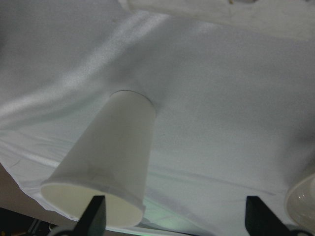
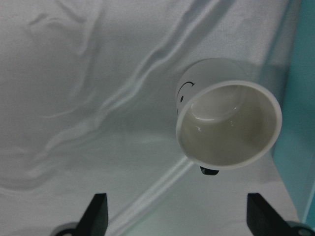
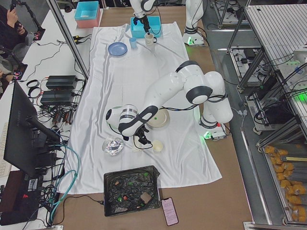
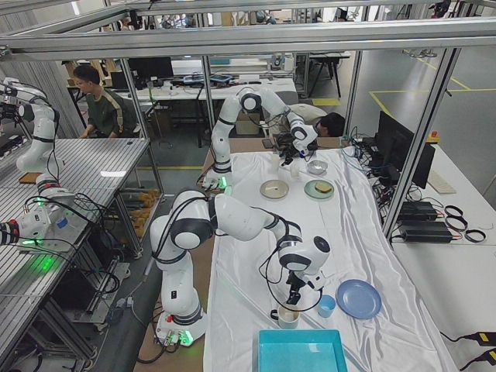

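Observation:
My left gripper [image 3: 142, 134] is lowered over the near end of the white cloth, open, with a standing white paper cup [image 1: 108, 147] beneath it in the left wrist view; a clear rounded object [image 1: 307, 196] is at that view's right edge and a white item along its top. My right gripper [image 4: 294, 288] is open above a white mug [image 2: 229, 115] with a printed face, beside a blue bin [image 2: 295, 147]. Neither gripper has anything between its fingers.
A blue plate [image 4: 358, 298] and blue cup [image 4: 326, 306] are near the mug. A beige plate [image 4: 273, 188], green plate [image 4: 314, 190] and foil bowl [image 3: 113, 146] share the cloth. A black tray [image 3: 132, 191] lies off its near edge. The middle is clear.

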